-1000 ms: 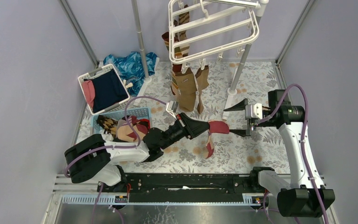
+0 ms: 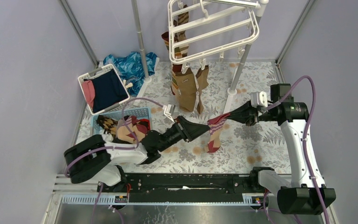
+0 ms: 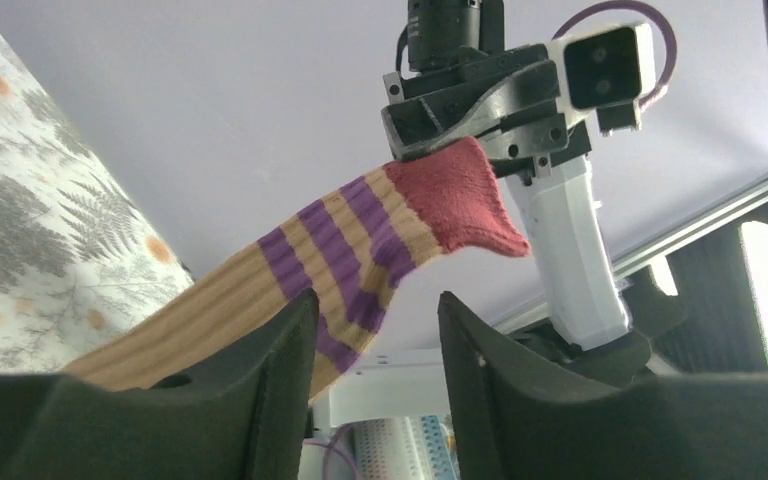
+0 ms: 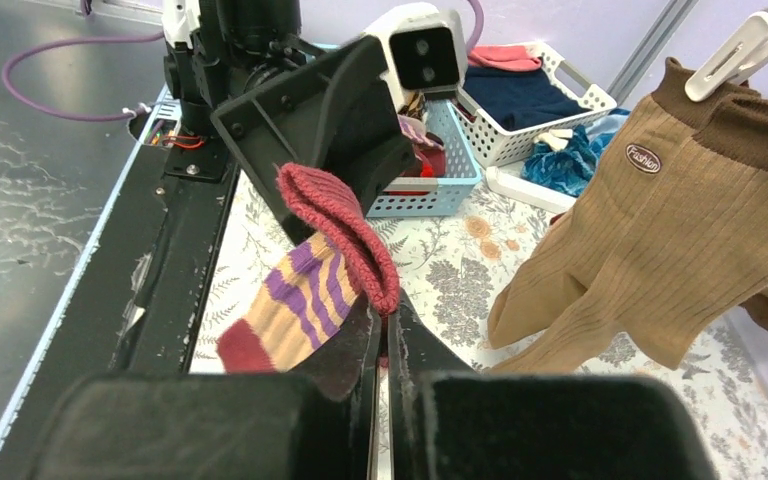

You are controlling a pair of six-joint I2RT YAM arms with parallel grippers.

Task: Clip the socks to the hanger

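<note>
A striped sock with red cuff (image 2: 214, 135) hangs from my right gripper (image 2: 228, 115), which is shut on the cuff, as the right wrist view (image 4: 382, 320) shows. My left gripper (image 2: 204, 128) is beside the sock on the left; in the left wrist view its fingertips (image 3: 375, 308) stand apart, with the sock's striped part (image 3: 330, 240) just beyond them. The white hanger rack (image 2: 214, 33) is overhead at the back, with brown socks (image 2: 186, 91) clipped below it and white clips (image 4: 720, 60) on their cuffs.
A blue basket of socks (image 2: 95, 126) and a white basket (image 2: 81, 91) with folded cloths stand at the left. A blue bag (image 2: 128, 65) lies behind them. The floor right of centre is fairly clear; walls bound both sides.
My right gripper has gone from open to shut on the sock's cuff and turned slightly. The sock now hangs from it. My left gripper has moved slightly.
</note>
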